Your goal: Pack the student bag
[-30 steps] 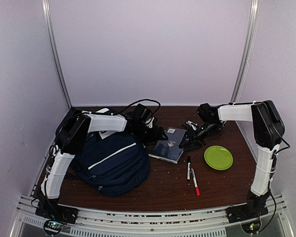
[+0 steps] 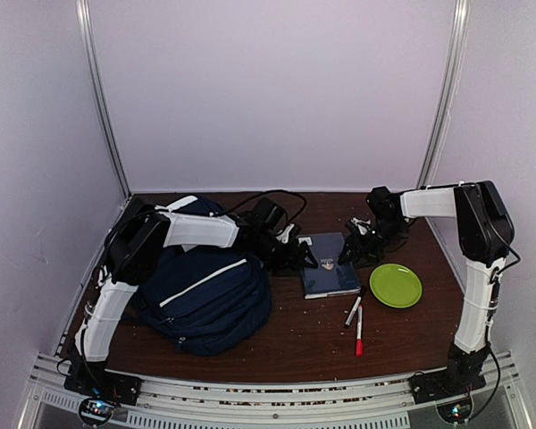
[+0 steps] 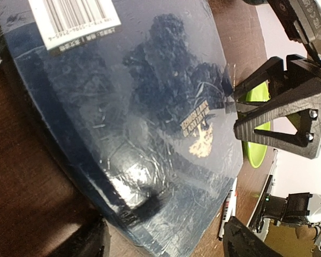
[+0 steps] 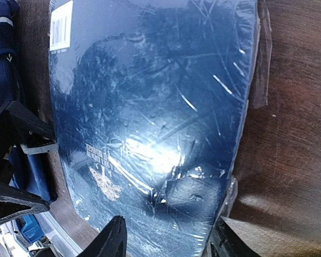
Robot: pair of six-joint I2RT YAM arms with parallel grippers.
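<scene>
A navy plastic-wrapped book with a barcode label lies between my two grippers, filling both wrist views. My left gripper is at its edge on the left side, fingers part open and apart. My right gripper sits at the opposite side, fingertips over the book's edge, also part open; whether either touches it I cannot tell. The navy backpack with white zips lies on the left of the table, partly under my left arm. A black marker and a red marker lie below the book.
A green plate lies right of the book. The table is bare at the front middle. Walls bound the back and sides.
The book has slid right and turned straighter, with both grippers moving rightward along with it. The markers have shifted slightly right.
</scene>
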